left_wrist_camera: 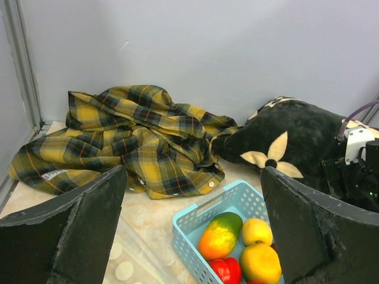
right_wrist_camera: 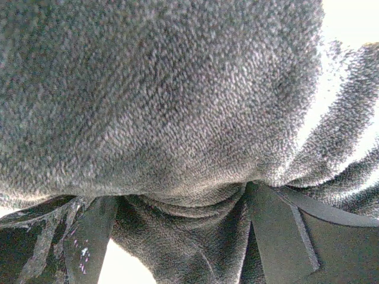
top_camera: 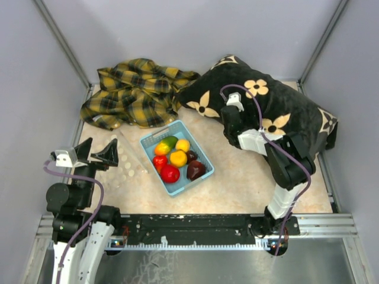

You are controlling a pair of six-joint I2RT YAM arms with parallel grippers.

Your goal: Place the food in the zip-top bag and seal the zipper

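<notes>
Pieces of food, among them a mango-like fruit [top_camera: 165,145], a yellow fruit [top_camera: 178,158] and a red fruit [top_camera: 170,173], lie in a light-blue basket [top_camera: 144,142]. Left of it, a clear bag with pale dots [top_camera: 122,168] rests flat on the table; its zipper cannot be made out. My left gripper [top_camera: 98,154] hovers over the bag's left side, open and empty. Over the dark flowered pillow is my right gripper, its fingers apart with a fold of grey-black plush between or just beyond them; contact is unclear.
The dark pillow lies across the back right, against the right arm. A yellow-and-black plaid cloth [top_camera: 133,89] lies crumpled at the back left. Bare table [top_camera: 254,183] shows right of the basket.
</notes>
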